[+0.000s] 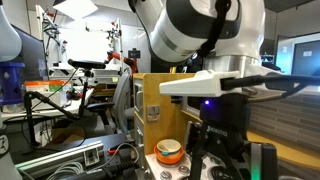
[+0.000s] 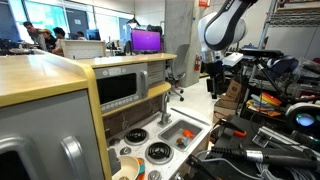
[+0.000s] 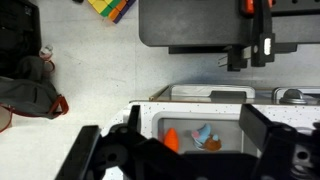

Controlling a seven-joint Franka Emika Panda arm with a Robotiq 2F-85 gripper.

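Note:
My gripper hangs open at the lower edge of the wrist view, its two dark fingers wide apart with nothing seen between them. Below it in that view lies a grey sink basin (image 3: 228, 126), partly covered by the gripper. An orange item (image 3: 171, 138) and a small blue-and-brown item (image 3: 205, 136) lie in the basin. Exterior view 1 has the gripper (image 1: 230, 150) large in front of the toy kitchen. An orange bowl (image 1: 168, 151) stands on the stove top behind it, to its left.
The stove burners (image 2: 160, 152) and a pale bowl (image 2: 126, 167) lie left of the sink in exterior view 2. A microwave (image 2: 120, 87) stands behind the counter under a wooden shelf. Beyond the counter edge, the wrist view shows a dark base (image 3: 190, 25) and open floor.

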